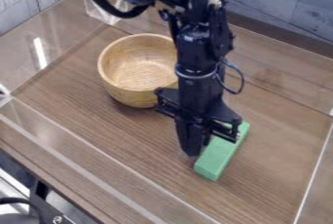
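Observation:
My gripper [196, 146] hangs low over the wooden table, its tip just left of a green rectangular block [224, 156] that lies flat on the right half of the table. The black wrist housing hides the block's far left part. The gripper looks shut, with nothing seen between its fingers; whether it touches the block is unclear.
A round tan wooden bowl [127, 69] sits behind and left of the arm. A clear plastic container [101, 6] stands at the top left. A pale wall edges the back. The front and left of the table [92, 150] are otherwise clear.

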